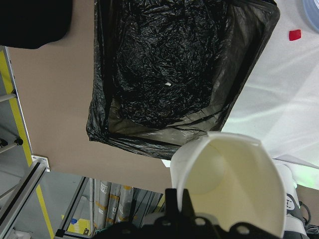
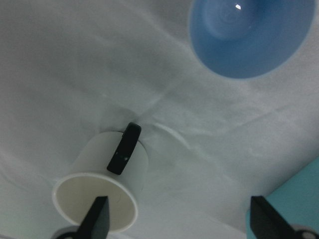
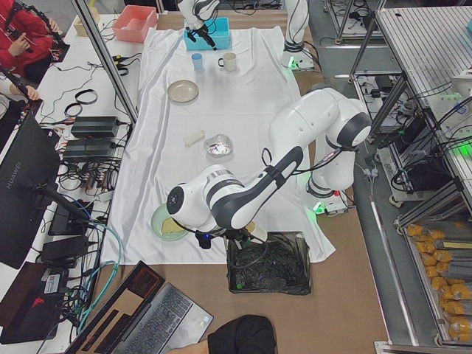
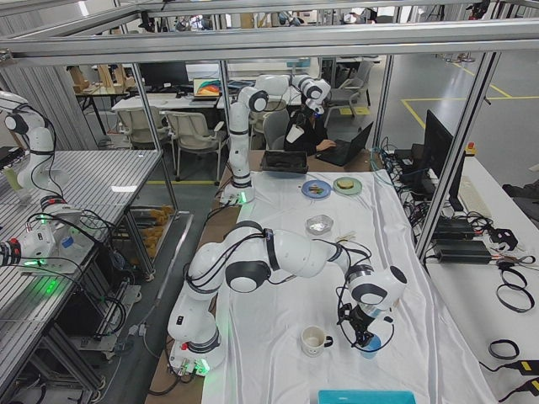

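My left gripper (image 3: 236, 242) is over the far edge of the black-lined bin (image 3: 269, 273), shut on a cream paper cup (image 1: 229, 184); in the left wrist view the cup hangs beside the bin's lining, its inside visible. A small red piece (image 1: 294, 35) lies on the white cloth. A green plate (image 3: 168, 228) with a yellow item is left of my arm; a blue plate (image 4: 317, 189) is beside it. My right gripper stands open above a white mug (image 2: 79, 194) and a blue cup (image 2: 249, 40).
A foil dish (image 3: 218, 147), beige plate (image 3: 182, 91) and turquoise bin (image 2: 284, 199) are also on the table. A laptop (image 3: 155, 317) and a seated person are at the near edge. The middle of the cloth is fairly clear.
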